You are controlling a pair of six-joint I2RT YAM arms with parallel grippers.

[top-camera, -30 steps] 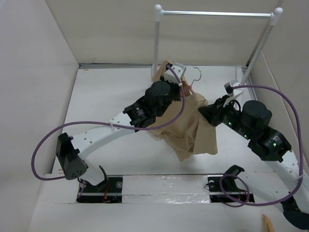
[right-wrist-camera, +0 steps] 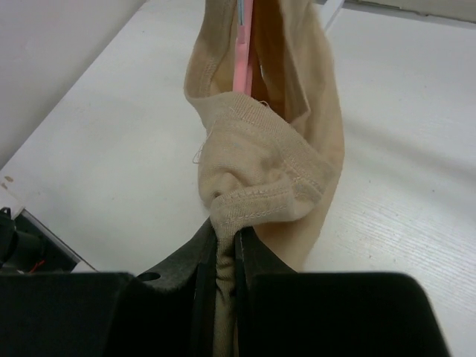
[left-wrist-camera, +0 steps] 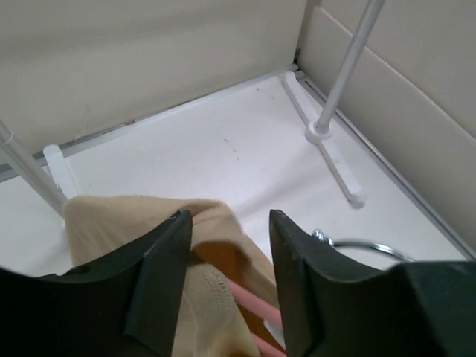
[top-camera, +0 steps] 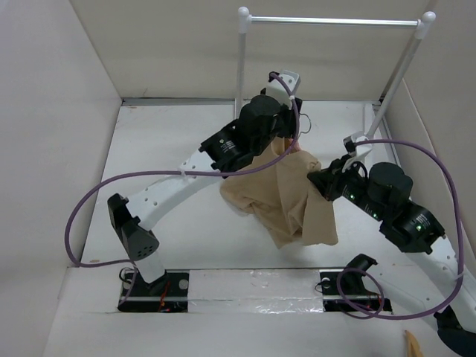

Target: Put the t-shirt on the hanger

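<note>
A tan t-shirt [top-camera: 275,193] hangs crumpled in the middle, with a pink hanger [left-wrist-camera: 256,303] inside its opening and the hanger's metal hook [left-wrist-camera: 372,247] sticking out. My left gripper is over the shirt's upper edge and the hanger, its fingers apart; whether fabric touches them is unclear. My right gripper is shut on a bunched fold of the shirt at the lower right. In the right wrist view the pink hanger rises out of the cloth.
A white rack with a metal bar [top-camera: 331,22] stands at the back, its posts and feet on the white table [top-camera: 149,149]. Walls enclose the sides and back. The left part of the table is clear.
My left arm has moved up and to the right in the top view. The right gripper has shifted slightly, still holding the shirt, whose lower edge has moved a little.
</note>
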